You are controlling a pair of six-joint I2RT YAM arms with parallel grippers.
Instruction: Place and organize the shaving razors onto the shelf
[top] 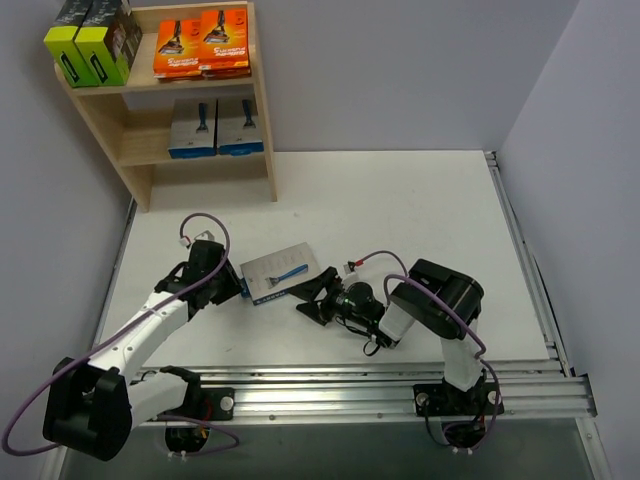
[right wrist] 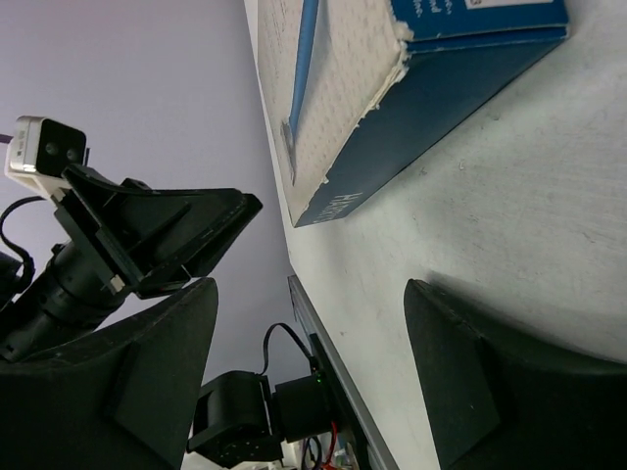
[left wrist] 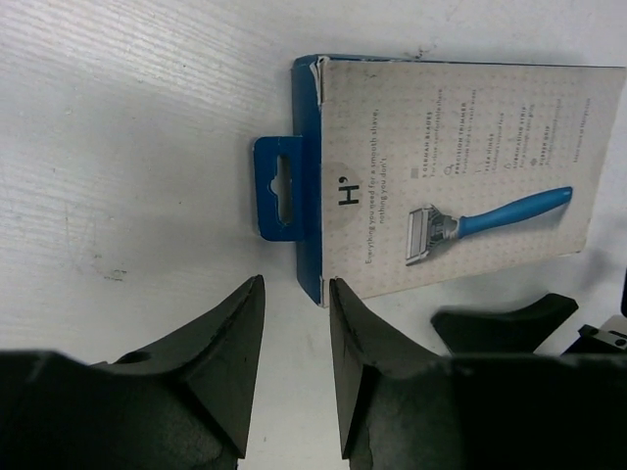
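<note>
One razor box [top: 280,272], grey-white with a blue edge and a pictured blue razor, lies flat on the table between the two arms. In the left wrist view its blue hanging tab [left wrist: 278,188] points left, ahead of my left gripper. That gripper is open, its fingertips close to the box's near corner and nothing between them. From the right, my right gripper stands open near the table beside the box's blue side [right wrist: 431,122], also empty. On the wooden shelf [top: 150,135], two matching razor boxes [top: 192,130] stand side by side on the middle level.
Orange razor boxes [top: 202,42] and green-black boxes [top: 95,45] fill the shelf's top level. Bare wood shows left of the middle-level boxes, and the bottom level looks empty. The white table [top: 400,200] is clear at the back and right.
</note>
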